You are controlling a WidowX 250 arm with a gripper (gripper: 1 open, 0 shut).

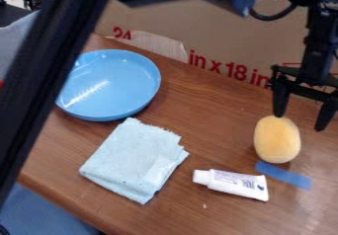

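Note:
My gripper [302,102] is at the right of the camera view, open, its dark fingers pointing down just above and behind a yellow oval object [278,139] on the wooden table. Nothing shows between the fingers. The yellow object rests beside a strip of blue tape [291,178]. A white tube [232,184] lies in front of it, to the left. A folded pale blue cloth [133,161] lies left of the tube, and a blue plate [113,84] sits at the upper left.
A cardboard box [211,41] stands along the back behind the table [172,209]. A dark arm link crosses the upper left of the view, partly hiding the table's left side. The middle of the table, between plate and yellow object, is clear.

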